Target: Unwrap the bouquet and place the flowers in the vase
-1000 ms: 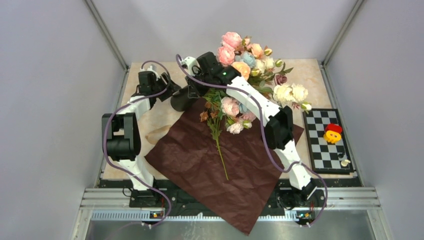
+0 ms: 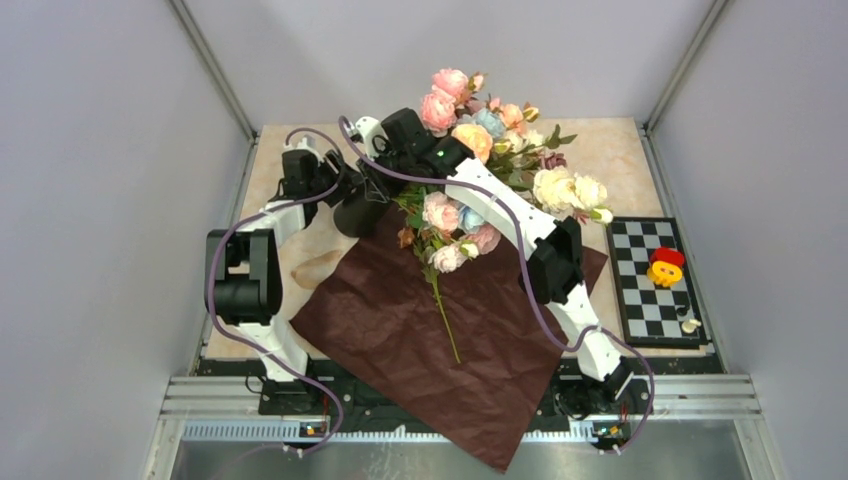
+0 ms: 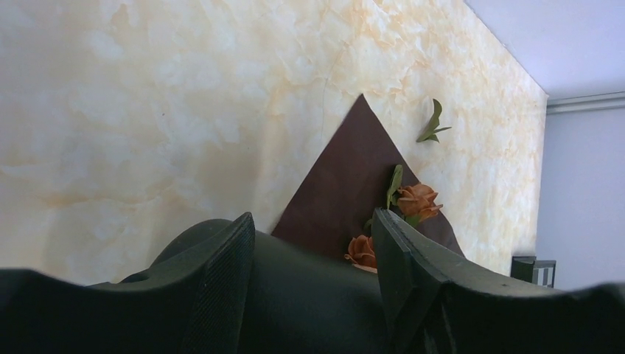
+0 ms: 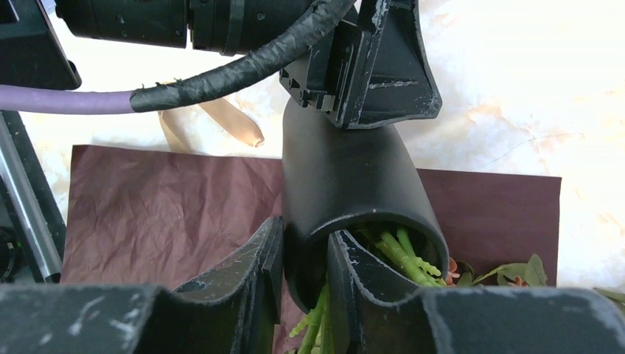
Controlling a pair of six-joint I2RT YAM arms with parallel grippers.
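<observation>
The black vase (image 2: 355, 213) leans tilted near the table's left side, its mouth toward the flowers. My left gripper is at the vase, its fingers apart with the dark body showing between them; whether they press on it I cannot tell. Green stems (image 4: 402, 254) enter the vase mouth in the right wrist view. Right at the rim, my right gripper has a visible gap between its fingertips, with more stems (image 4: 317, 324) close by one finger. The bouquet of pink, peach, blue and cream flowers (image 2: 473, 142) spreads around and behind the right arm.
A dark brown sheet (image 2: 400, 330) covers the middle, with one flower's bare stem (image 2: 446, 322) lying across it. At the right stands a chessboard (image 2: 640, 310) with a red and yellow toy (image 2: 664, 268). A tan ribbon (image 2: 318, 266) lies on the left, where the table is otherwise mostly clear.
The right gripper and the flowers have shifted left toward the vase. The vase has moved slightly left and toward the front. The left arm has shifted only a little.
</observation>
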